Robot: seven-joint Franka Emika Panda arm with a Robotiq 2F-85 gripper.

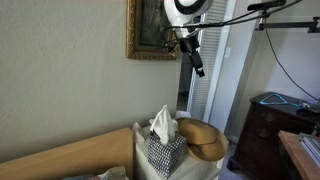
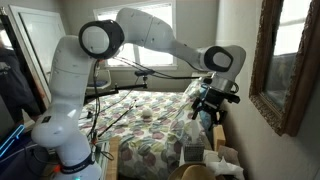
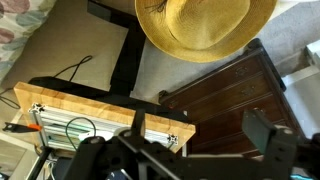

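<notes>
High above the surface by the wall hangs my gripper [image 1: 199, 72], with nothing held. In the wrist view its dark fingers [image 3: 138, 125] stand wide apart, so it is open. Below it in exterior view 1 lies a tan straw hat [image 1: 207, 143]; the wrist view shows part of the hat [image 3: 210, 25] at the top edge, well away from the fingers. Against the hat's left side stands a black-and-white patterned tissue box [image 1: 165, 156], a white tissue [image 1: 163, 124] sticking up from it. The wrist view does not show the box.
A dark wooden dresser [image 1: 262, 135] stands to the right, near a wooden tabletop [image 3: 100, 98] with cables. A gold-framed picture [image 1: 152, 30] hangs on the wall close to the arm. A bed [image 2: 150, 118] fills the back in exterior view 2.
</notes>
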